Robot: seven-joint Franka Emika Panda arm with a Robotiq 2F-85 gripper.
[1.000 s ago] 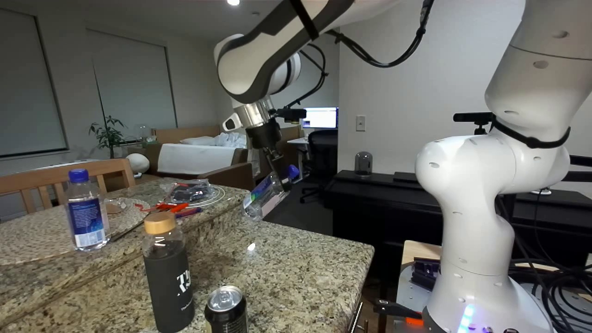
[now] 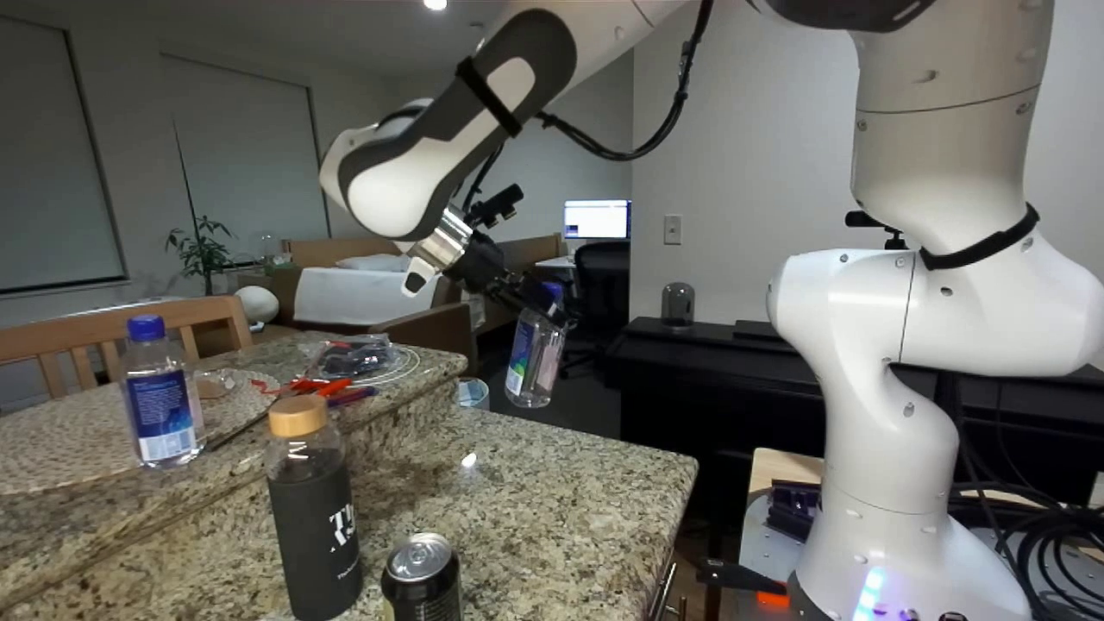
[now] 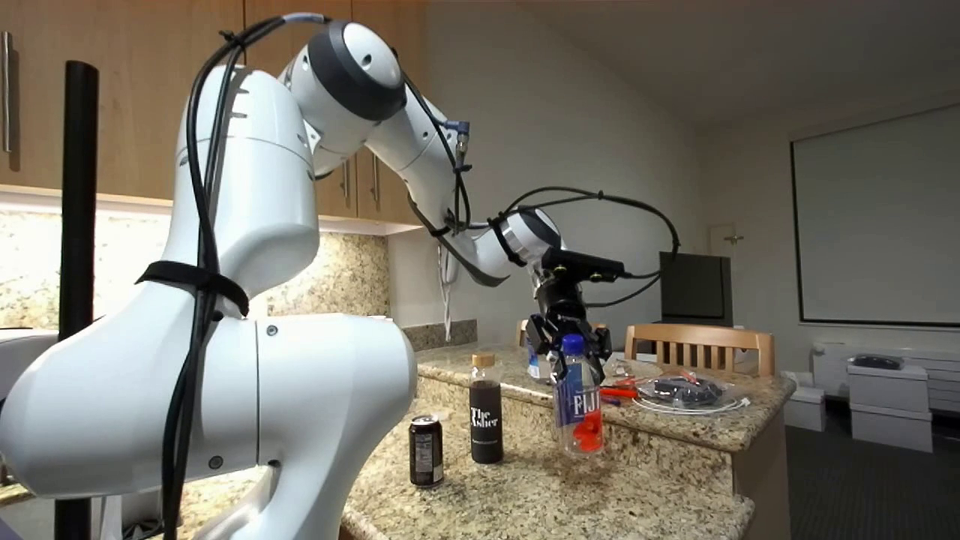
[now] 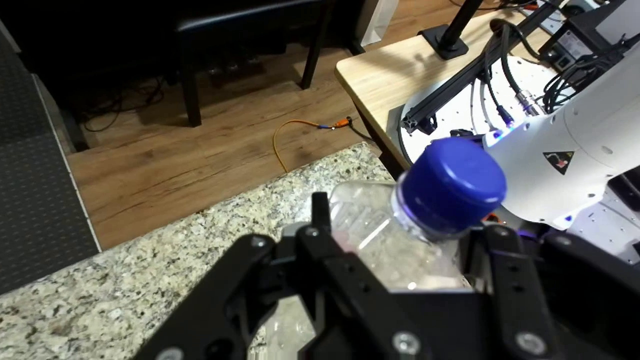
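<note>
Clear plastic shows between the fingers of my gripper, which is shut on a blue-capped water bottle [image 4: 396, 258] just below its cap. Exterior view 2 shows this bottle [image 3: 576, 405] nearly upright, its label reading FIJI with a red patch. It hangs above the counter, with a gap under it in exterior view 1, where the bottle [image 2: 535, 362] leans slightly, cap to the right. A second blue-capped bottle [image 2: 161, 398] stands on the raised ledge at left. The dark bottle with a wooden cap [image 3: 486, 414] and the black can [image 3: 425, 453] stand on the lower counter.
The lower granite counter [image 2: 580, 497] has clear room to the right of the can and drops off at its edge. Cables in a plastic bag [image 3: 688, 391] and red-handled tools [image 3: 619, 391] lie on the raised ledge. A wooden chair [image 3: 702, 342] stands behind.
The held bottle has swung from a strong tilt to nearly upright and moved right in exterior view 1. My wrist has turned and the arm has shifted left. Objects on the counter have not moved.
</note>
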